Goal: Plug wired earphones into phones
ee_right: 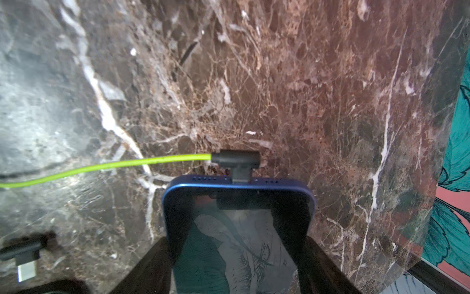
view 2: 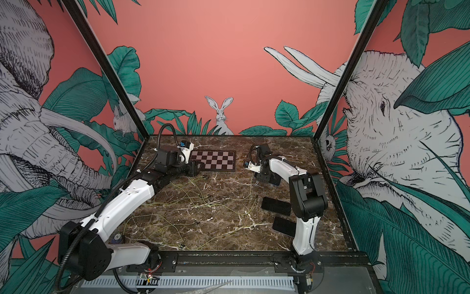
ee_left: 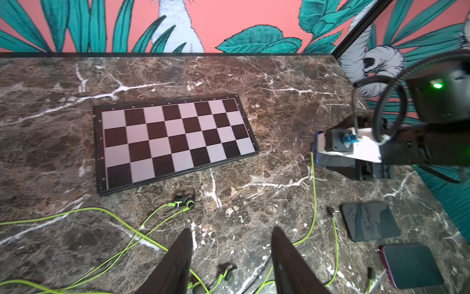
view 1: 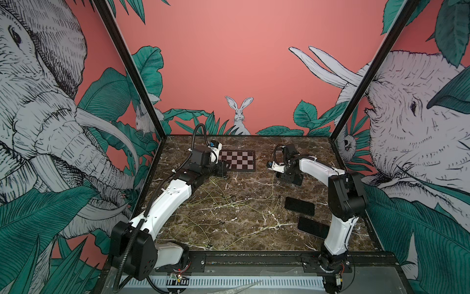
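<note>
A blue-edged phone (ee_right: 240, 235) is clamped across its width by my right gripper. A black angled plug (ee_right: 239, 159) with a lime cable (ee_right: 122, 164) sits in the port on its edge. My left gripper stands open, with nothing held, above the table in front of the chessboard. Two other dark phones, the farther phone (view 1: 299, 206) and the nearer phone (view 1: 313, 227), lie on the right side. Loose plugs rest beside them, including a plug (ee_left: 332, 210) near the farther phone and a second plug (ee_left: 370, 274) near the other.
A chessboard (ee_left: 176, 132) lies at the back centre. Lime earphone cables sprawl over the left and middle table, with earbuds (ee_left: 184, 200) before the board. Marble (view 1: 298, 147) is bare behind the right gripper.
</note>
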